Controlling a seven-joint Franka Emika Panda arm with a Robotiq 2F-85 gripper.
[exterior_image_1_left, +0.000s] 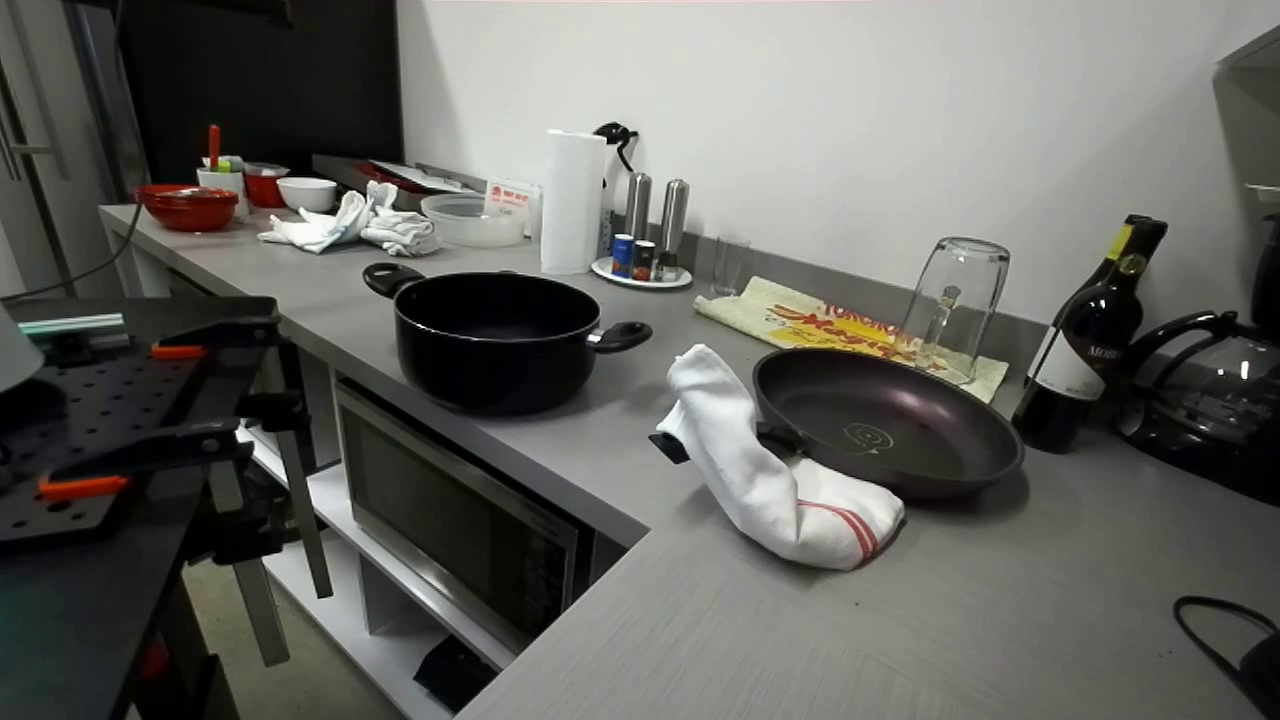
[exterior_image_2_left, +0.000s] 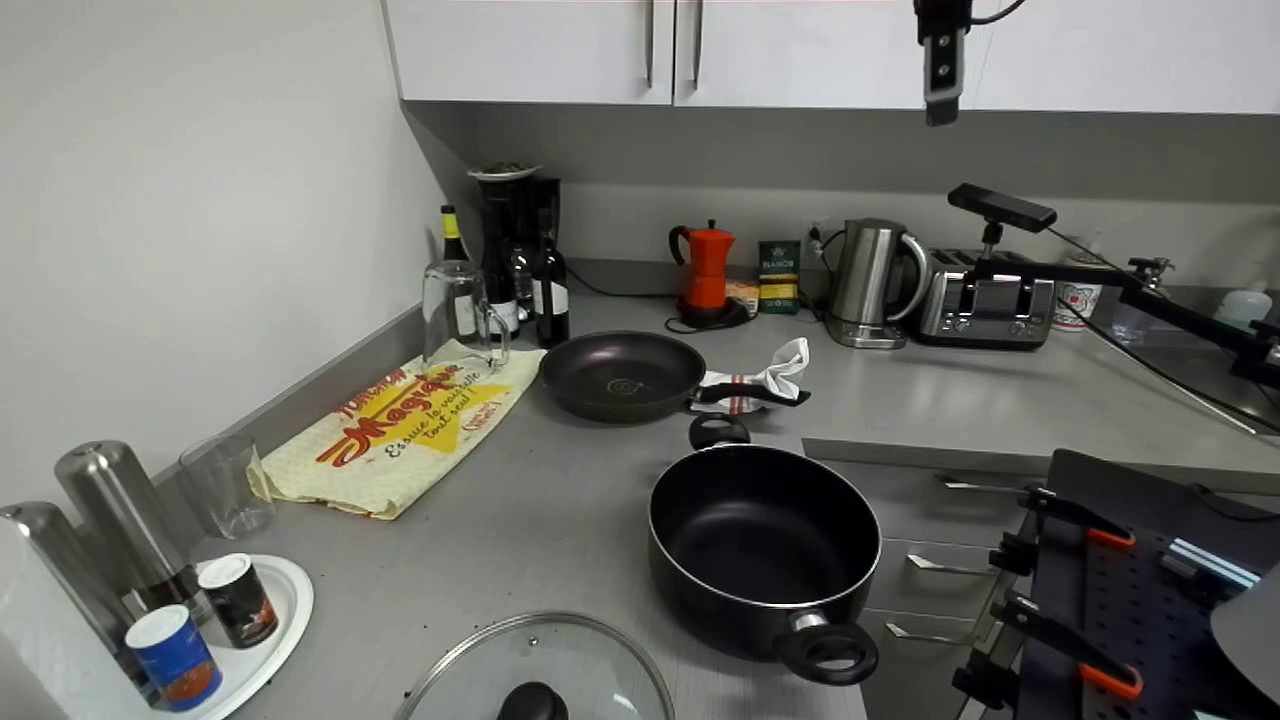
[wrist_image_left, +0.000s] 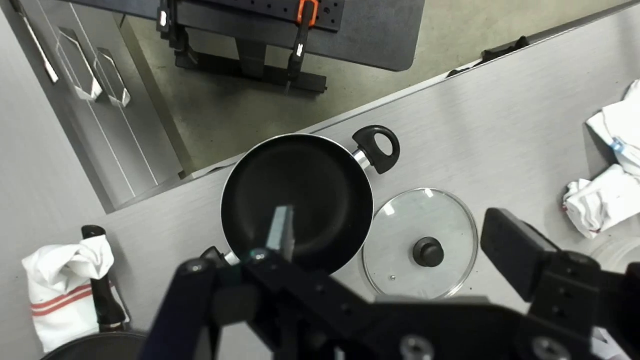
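My gripper is open, its fingers wide apart with nothing between them, seen from above the counter in the wrist view. Part of it also hangs high up, before the white cupboards, in exterior view 2. Far below stands an uncovered black pot (wrist_image_left: 294, 186) with two handles; its visible inside looks empty. Beside it on the counter lies the glass lid (wrist_image_left: 399, 264) with its black knob (wrist_image_left: 428, 251) upward. A dark frying pan (exterior_image_1_left: 888, 420) sits near the corner. The white towel (exterior_image_1_left: 756, 480) with red stripes is draped over that pan's handle.
A yellow cloth (exterior_image_2_left: 408, 420) carries an upturned glass mug (exterior_image_2_left: 453, 300). Wine bottles (exterior_image_1_left: 1086, 342), a kettle (exterior_image_2_left: 866, 282) and a toaster (exterior_image_2_left: 990, 302) line the walls. Shakers stand on a white plate (exterior_image_2_left: 292, 594). The right-hand counter (exterior_image_1_left: 960, 612) has bare room.
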